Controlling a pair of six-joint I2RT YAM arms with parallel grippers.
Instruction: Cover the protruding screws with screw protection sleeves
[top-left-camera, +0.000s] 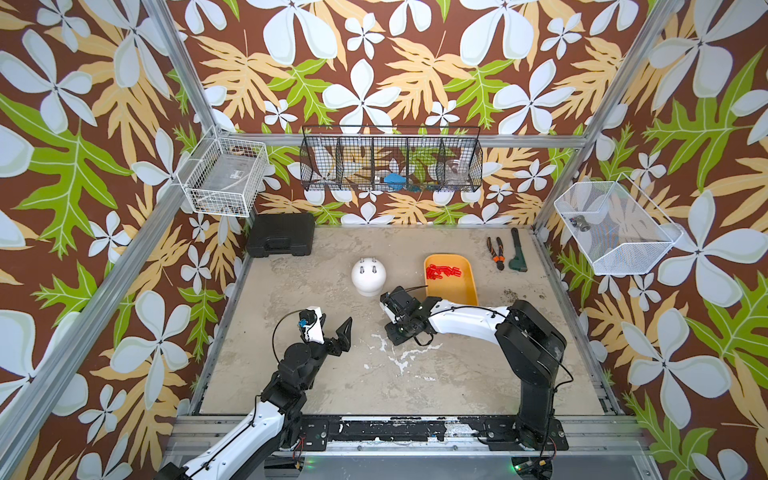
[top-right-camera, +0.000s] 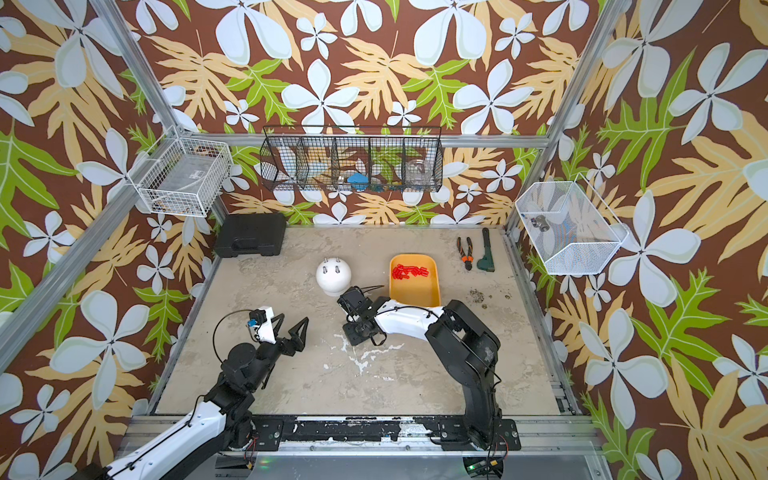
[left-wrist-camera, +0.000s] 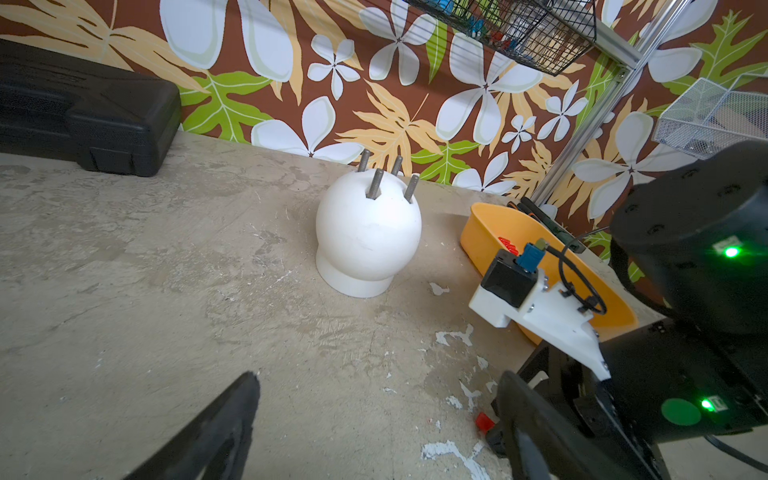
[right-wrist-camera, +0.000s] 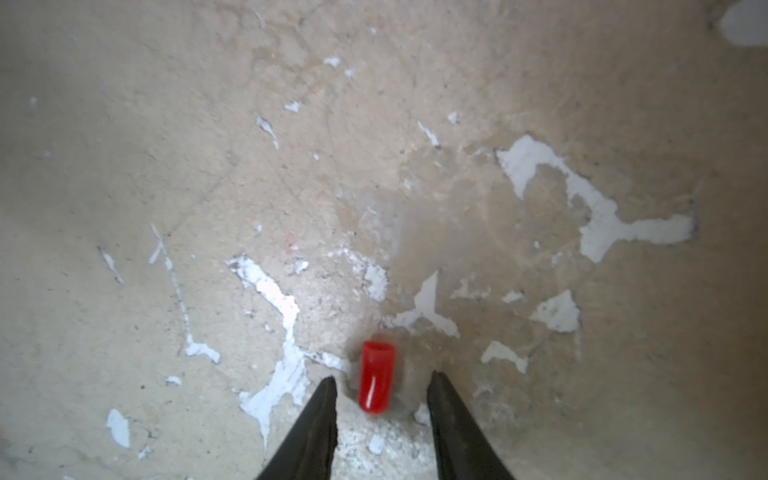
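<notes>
A white ball-shaped fixture (left-wrist-camera: 368, 232) stands on the table with several bare metal screws (left-wrist-camera: 374, 184) protruding from its top. One red sleeve (right-wrist-camera: 376, 377) lies on the table in the right wrist view, between the fingertips of my right gripper; the fingers are open, with gaps on both sides of it. More red sleeves (top-left-camera: 444, 272) lie in a heap in the orange bin (top-left-camera: 461, 294). My left gripper is open and empty, in front of the fixture and to its left. The right arm hides the lone sleeve in both top views.
A black case (top-left-camera: 280, 234) sits at the back left. Pliers (top-left-camera: 496, 253) and a green-handled tool (top-left-camera: 517, 250) lie at the back right. Wire baskets (top-left-camera: 392, 164) hang on the wall. Bare table (top-left-camera: 272, 288) stretches left of the fixture.
</notes>
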